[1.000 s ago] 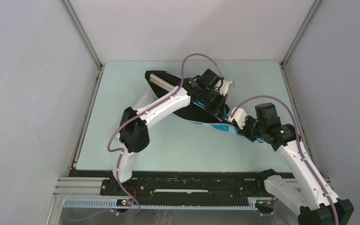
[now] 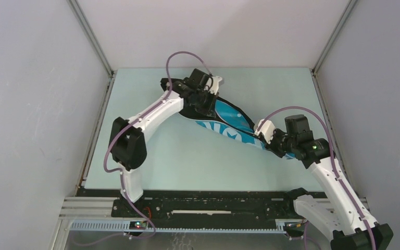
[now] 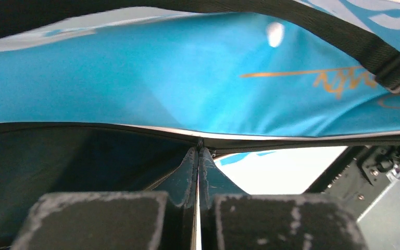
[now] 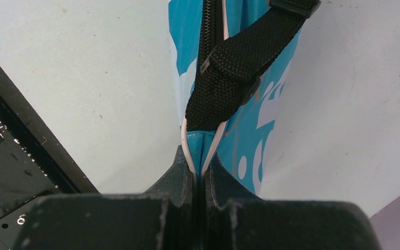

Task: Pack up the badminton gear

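The blue-and-black badminton bag (image 2: 228,130) lies diagonally across the table, its zipper running lengthwise. My left gripper is shut at the zipper line near the bag's middle, its tips at what looks like the small zipper slider (image 3: 208,150); whether it grips that is unclear. My right gripper is shut on the bag's blue end (image 4: 200,143) with its pale piping, just below a black webbing strap (image 4: 250,47). In the top view, much of the bag's upper-left end is hidden by the left arm.
The pale table (image 2: 198,166) is clear in front of the bag and at its back right. A dark rail (image 2: 224,200) runs along the front edge; walls stand on both sides and at the back.
My left gripper has moved leftward and slightly up the bag, and more blue fabric shows between the grippers. The right arm has stayed in place.
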